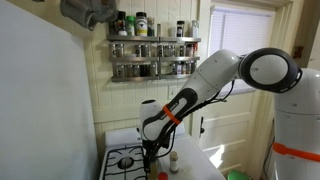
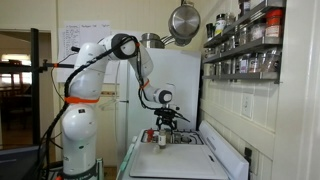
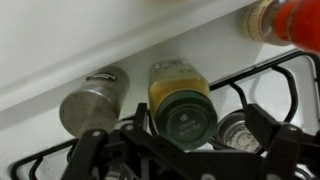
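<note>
In the wrist view, a jar with a dark green lid (image 3: 187, 120) and yellowish contents lies between the spread fingers of my gripper. The fingers are open, with a finger on either side of the lid; whether either touches it, I cannot tell. A silvery metal shaker (image 3: 93, 103) is beside the jar, to the left. From the first exterior view, my gripper (image 1: 151, 152) hangs low at the stove's right edge, and the jar beneath it is hard to make out.
Black burner grates (image 1: 122, 162) border the jar's spot. A red-and-clear container (image 3: 298, 24) is at the wrist view's upper right. Another small jar (image 1: 173, 162) stands on the white counter (image 1: 205, 162). Spice shelves (image 1: 152, 60) hang on the back wall.
</note>
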